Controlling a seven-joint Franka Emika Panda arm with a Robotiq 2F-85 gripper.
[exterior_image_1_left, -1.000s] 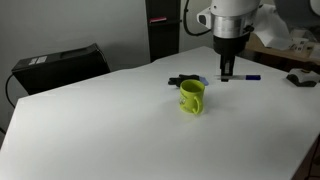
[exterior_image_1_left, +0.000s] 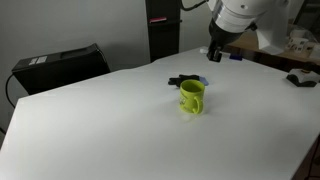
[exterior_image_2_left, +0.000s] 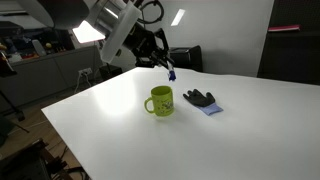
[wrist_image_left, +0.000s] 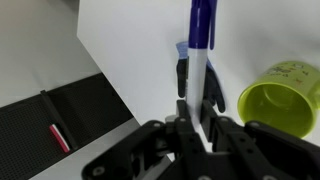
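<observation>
A white marker with a dark blue cap (wrist_image_left: 202, 22) is held up in the air, and my gripper is shut on its white end. In exterior view 1 the gripper (exterior_image_1_left: 213, 54) hangs above the table, behind and to the right of a green mug (exterior_image_1_left: 192, 97). Through exterior view 2 the marker's blue cap (exterior_image_2_left: 171, 75) shows just above the mug (exterior_image_2_left: 159, 100). The mug stands upright with its opening up; its inside (wrist_image_left: 276, 107) looks empty in the wrist view.
Beside the mug lies a black glove (exterior_image_2_left: 201, 98) with a blue cuff (exterior_image_2_left: 212, 110). A black case (exterior_image_1_left: 61, 70) stands at the back left. Much of the white table (exterior_image_1_left: 110, 130) is bare.
The gripper has risen and shifted a little left towards the mug, carrying the marker with it. Mug and glove have stayed in place.
</observation>
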